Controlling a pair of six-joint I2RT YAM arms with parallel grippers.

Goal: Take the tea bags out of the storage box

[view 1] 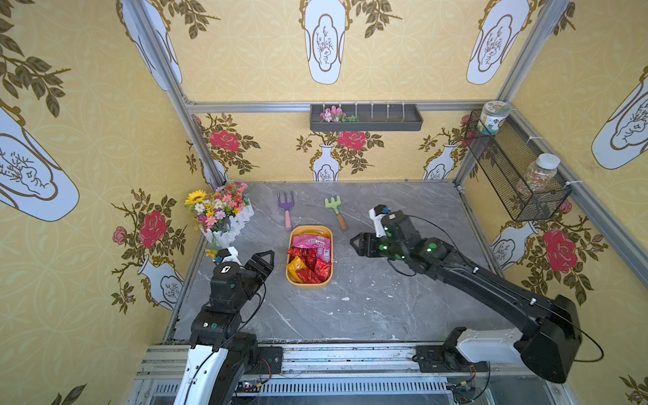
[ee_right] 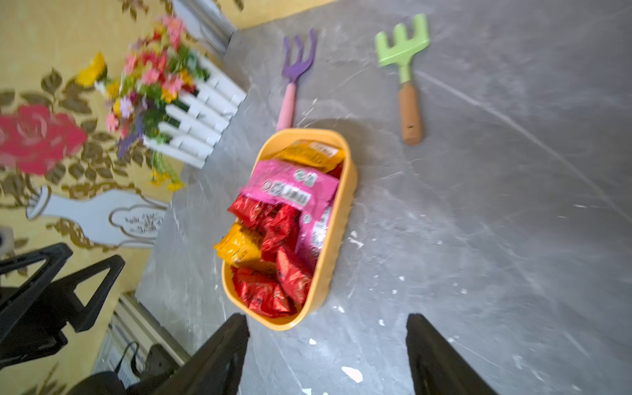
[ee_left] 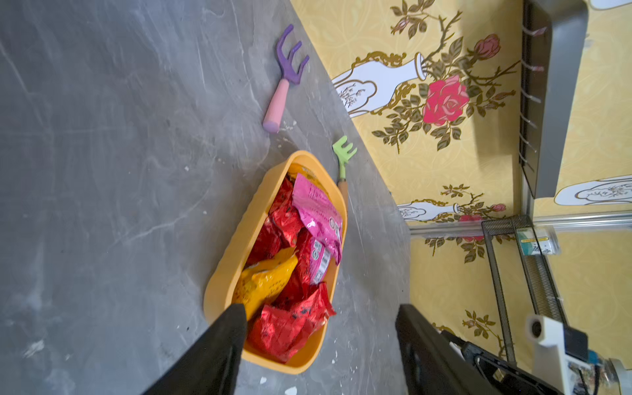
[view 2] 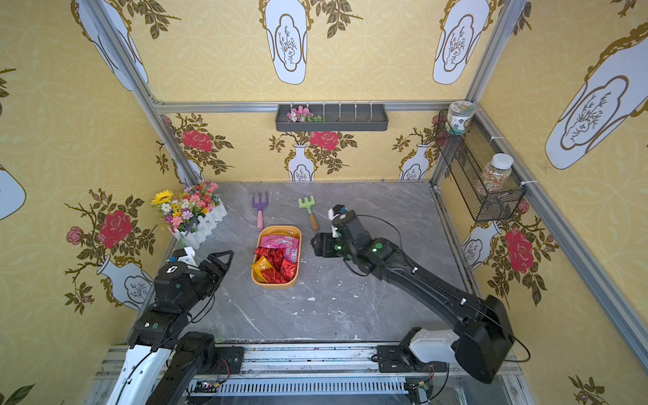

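Observation:
An orange plastic box point(view 1: 310, 284) holds several red, yellow and pink foil packets point(ee_right: 286, 187). My left gripper hangs left of the box; its fingers stand apart, with nothing visible between them except the view of box and table beyond. My right gripper is right of the box, above the table, also open with nothing held. In the right wrist view the box sits ahead of it, slightly left, and parts of the left gripper show at the left edge.
A purple fork point(view 1: 285, 202) and green fork point(view 1: 333, 204) lie behind the box. A flower planter point(view 1: 222, 209) stands back left. A wire shelf point(view 1: 506, 162) with jars hangs right; a grey rack point(view 1: 366, 121) hangs on the back wall. The table's right half is clear.

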